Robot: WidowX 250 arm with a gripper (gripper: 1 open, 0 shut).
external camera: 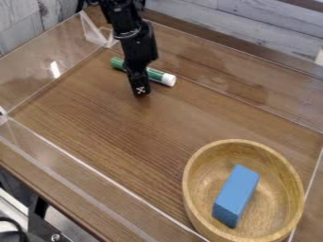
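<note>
The black arm reaches down from the top to its gripper (140,87), which is low at a green cylinder with a white end (161,76) lying at the back left of the wooden table. The fingertips are at the cylinder's near side, partly over it. Whether they are open or shut, or have anything between them, is too small and dark to see.
A wooden bowl (202,194) at the front right holds a blue block (236,194). The middle and back right of the table (164,128) are bare. A pale wall runs along the back.
</note>
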